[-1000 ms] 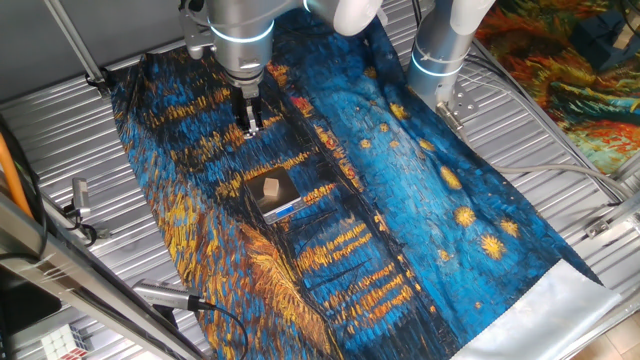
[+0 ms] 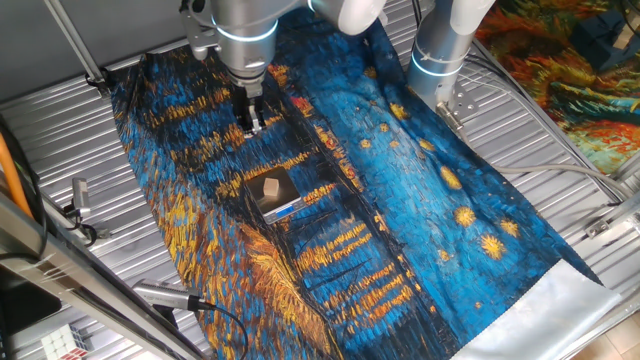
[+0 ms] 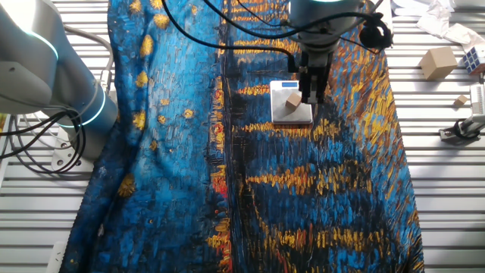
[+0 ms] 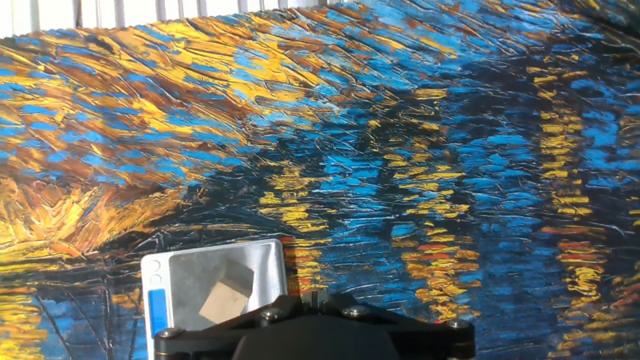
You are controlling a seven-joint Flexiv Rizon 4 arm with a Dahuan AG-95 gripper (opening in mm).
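A small tan wooden block [image 3: 292,101] rests on a flat scale with a shiny metal plate [image 3: 282,115]. In the wrist view the block [image 4: 228,293] and the scale [image 4: 158,262] show at lower left, partly cut off by the dark gripper body. My gripper [image 2: 252,130] points down above the cloth, on the far side of the scale and apart from the block [image 2: 270,187]. Exterior view 2 has the gripper [image 3: 311,100] overlapping the scale's right edge. Whether its fingers are apart or together is unclear. I see nothing held.
A patterned blue and gold cloth [image 2: 330,240] covers most of the slatted table. My own arm [image 2: 440,60] stands at the cloth's edge. Beyond the cloth lie a larger wooden cube [image 3: 438,64], a smaller one [image 3: 461,100] and a puzzle cube [image 3: 474,59].
The arm and gripper have shifted very slightly in exterior view 1. The block and the scale have stayed where they were.
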